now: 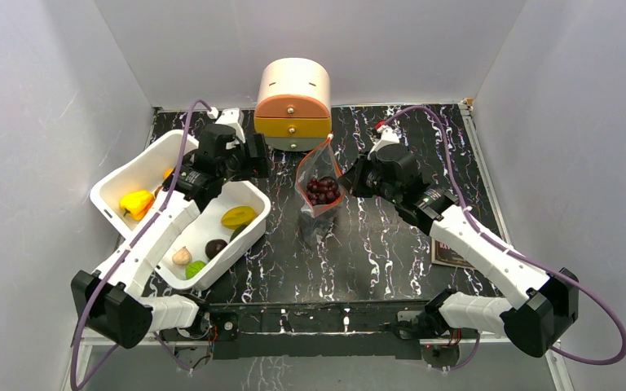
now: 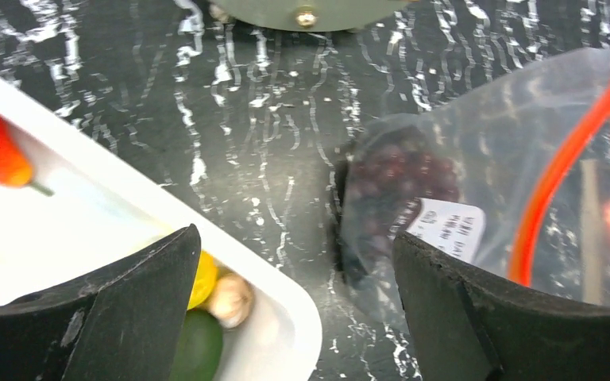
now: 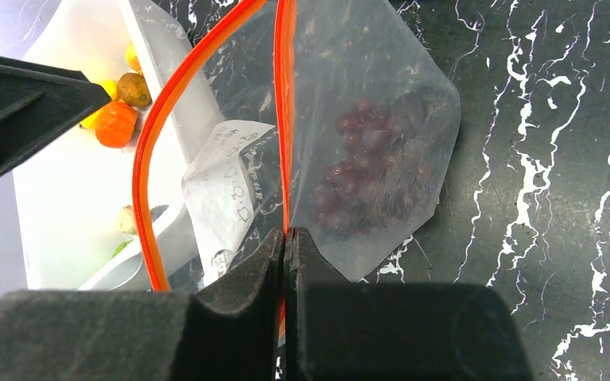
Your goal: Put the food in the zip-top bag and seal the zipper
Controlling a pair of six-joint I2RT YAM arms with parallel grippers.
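Observation:
The clear zip bag (image 1: 315, 216) with an orange zipper stands mid-table, grapes (image 1: 323, 191) inside it, seen through the plastic in the right wrist view (image 3: 365, 171). My right gripper is shut on the bag's orange zipper edge, on the bag's right side in the top view. My left gripper is open, raised left of the bag near the bin's inner edge, nothing between its fingers; the bag lies to the right in its wrist view.
One white bin (image 1: 110, 191) of toy fruit and vegetables fills the left, partly under the left arm. A small drawer cabinet (image 1: 292, 90) stands at the back. The right of the table is mostly clear, with a board (image 1: 448, 257) near the front.

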